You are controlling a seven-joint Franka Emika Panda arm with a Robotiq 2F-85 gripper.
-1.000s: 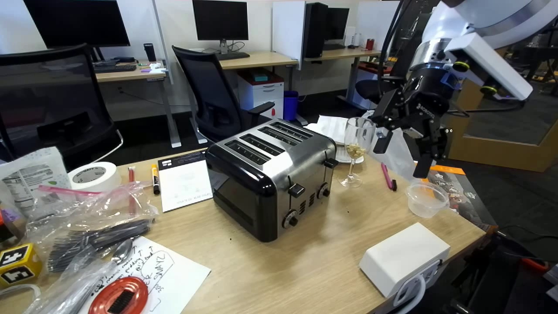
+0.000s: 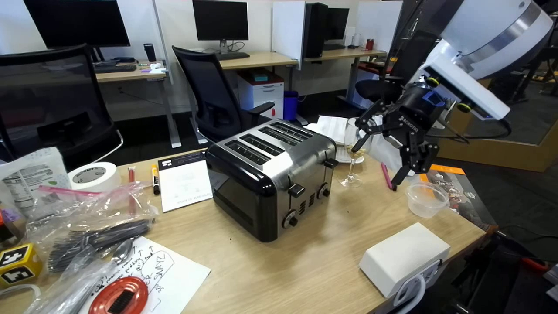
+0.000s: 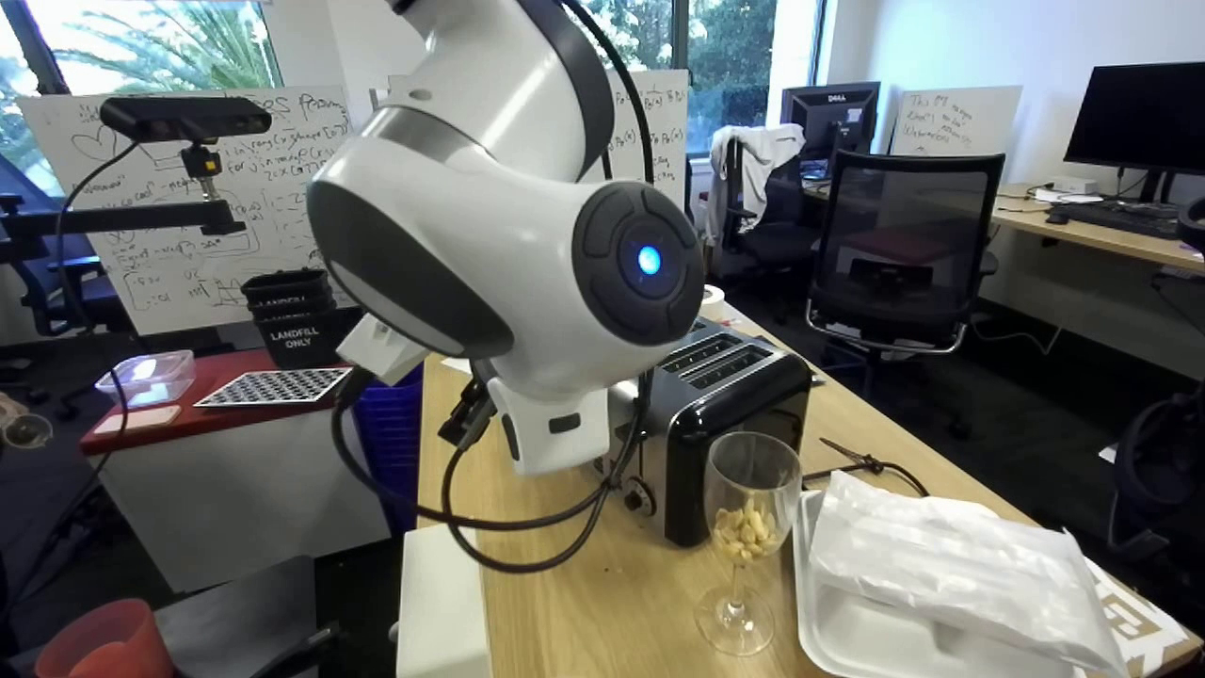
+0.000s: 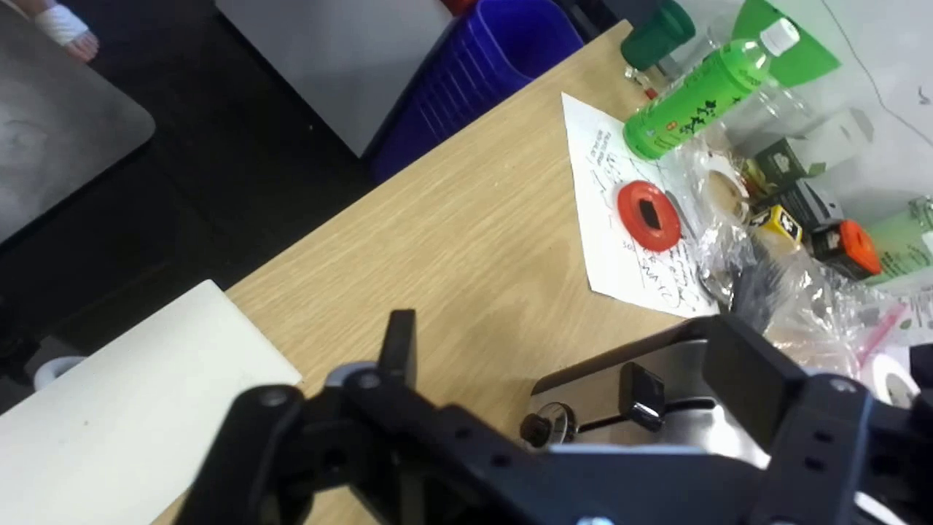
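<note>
My gripper [image 2: 377, 164] hangs tilted above the table's right half, open, with nothing between its fingers. In the wrist view the two dark fingers [image 4: 399, 350] stand wide apart, one over bare wood, the other over the toaster's front. The steel and black four-slot toaster [image 2: 272, 172] stands mid-table, left of the gripper in exterior view 1. A stemmed glass holding pale nuts [image 3: 750, 529] stands upright near the toaster's end. One finger overlaps part of it in exterior view 1; contact cannot be judged. The arm hides most of the gripper in exterior view 2.
A clear plastic tub [image 2: 427, 199] and a white box [image 2: 405, 259] sit near the table's edge. A pink marker [image 2: 387, 177] lies behind the tub. Bags, black plastic forks and a red lid [image 2: 119, 296] crowd the far left. Bare wood lies before the toaster.
The gripper has moved left in exterior view 1, toward the glass and toaster, and its tilt has increased. It stays open. The objects on the table have not moved.
</note>
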